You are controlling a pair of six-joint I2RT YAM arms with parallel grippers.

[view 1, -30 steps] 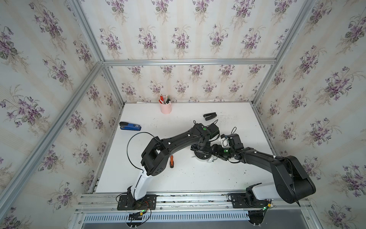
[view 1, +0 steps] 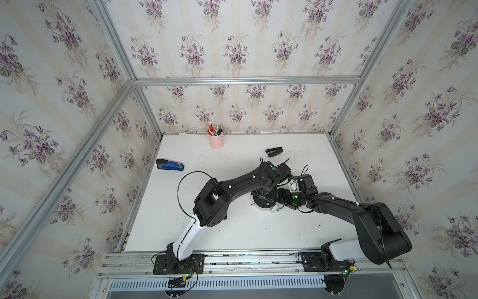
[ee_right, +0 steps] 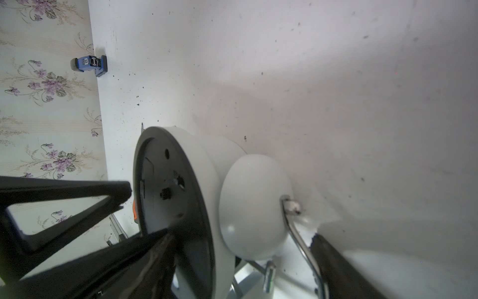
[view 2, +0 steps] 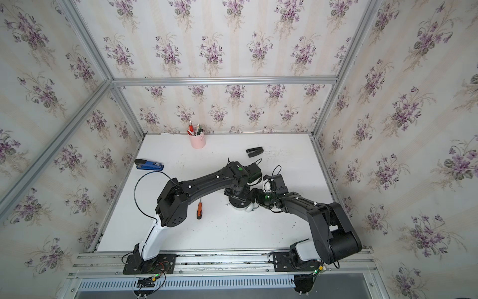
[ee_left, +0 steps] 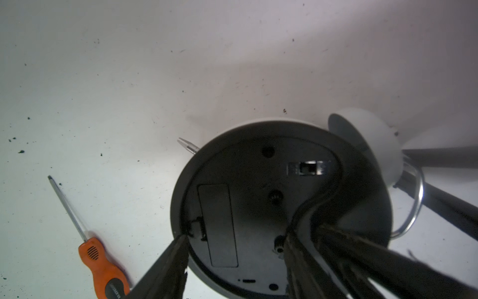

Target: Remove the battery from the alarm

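The alarm has its black back turned up, with a closed rectangular battery cover and small latch on the left side. Its white bell and metal handle show in the right wrist view. Over the lower part of the back, my left gripper stands open, its fingers spread across the cover's lower end. My right gripper straddles the alarm's edge: one finger lies over the black back, the other is beyond the bell near the handle. Whether it grips firmly cannot be told. No battery is visible.
An orange screwdriver lies left of the alarm. A blue stapler, a pink pen cup and a black stapler stand farther back. The front and right of the white table are clear.
The left arm has shifted slightly right and now hides the screwdriver in the top left view. The alarm and the right arm look almost unmoved.
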